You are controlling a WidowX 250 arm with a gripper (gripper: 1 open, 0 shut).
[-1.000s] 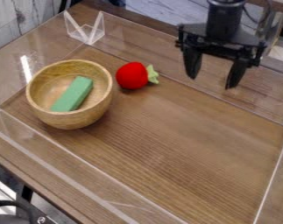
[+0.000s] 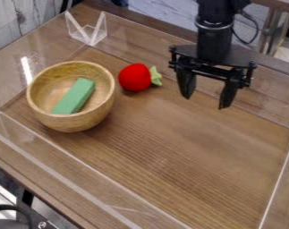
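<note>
My black gripper (image 2: 210, 85) is at the upper right over the wooden table, its two fingers spread wide apart, with nothing visible between them. Left of it lies a red round object with a green top (image 2: 136, 77). A wooden bowl (image 2: 101, 119) at the left holds a green oblong block (image 2: 72, 97).
A clear wire-like or plastic holder (image 2: 84, 30) stands at the back left. The middle and front of the table (image 2: 189, 170) are bare. A dark cable or part shows at the bottom left corner.
The gripper has come forward, toward the bottom of the view, and slightly left. The red object and the bowl have stayed in place.
</note>
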